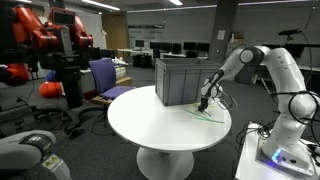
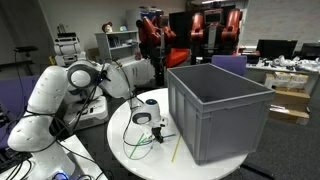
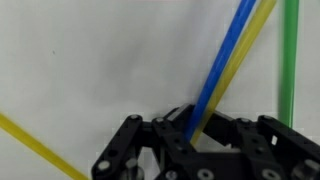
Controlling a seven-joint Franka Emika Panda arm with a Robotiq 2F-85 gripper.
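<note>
Thin coloured sticks lie on the white round table. In the wrist view a blue stick [image 3: 228,49] and a yellow stick [image 3: 252,36] run close side by side down between the black fingers of my gripper. The fingers sit near both sticks, but whether they press on them cannot be made out. A green stick [image 3: 289,60] lies just to the right, and another yellow stick [image 3: 38,148] is at the lower left, apart from the gripper. In exterior view 2 my gripper [image 2: 157,137] is down at the tabletop; its fingertips are too small to judge there.
A large grey open-topped bin [image 2: 225,110] stands on the table right beside the arm. Another yellow stick [image 2: 176,149] lies near the bin's base. The left and front of the table [image 1: 145,125] are bare in exterior view 1.
</note>
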